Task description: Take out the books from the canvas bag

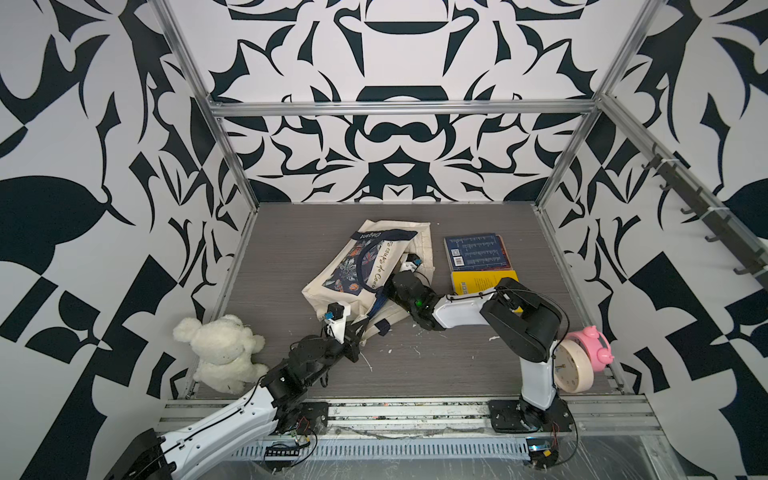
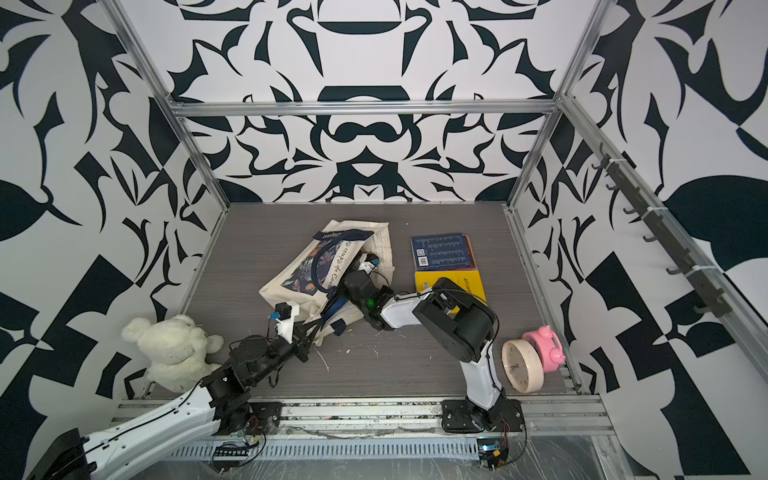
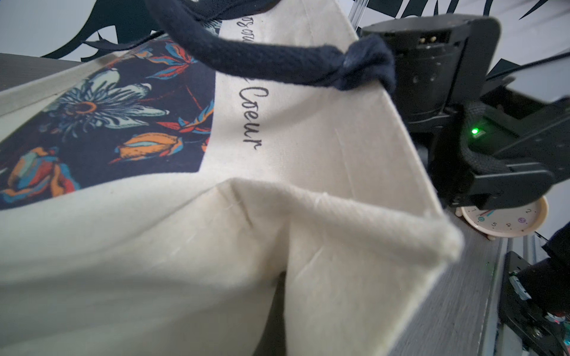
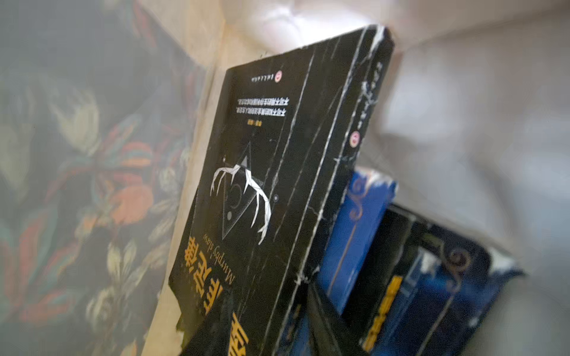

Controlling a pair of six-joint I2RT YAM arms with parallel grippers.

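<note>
The canvas bag [image 1: 344, 276] lies on the table, its mouth toward the front right. My left gripper [image 1: 360, 326] is at its front edge, shut on the bag's cloth as far as shows; the left wrist view is mostly creased canvas. My right gripper [image 1: 393, 280] reaches into the bag. Inside, in the right wrist view, a black book [image 4: 267, 178] stands beside a blue book [image 4: 350, 237] and a darker blue one [image 4: 457, 296]. The right fingers [image 4: 326, 320] are part open at the black book; whether they grip it is unclear.
Books with a dark blue cover [image 1: 476, 249] and yellow cover [image 1: 476, 280] lie right of the bag. A white teddy bear [image 1: 220, 356] is at front left, a clock [image 1: 572, 368] and pink toy [image 1: 596, 348] at front right.
</note>
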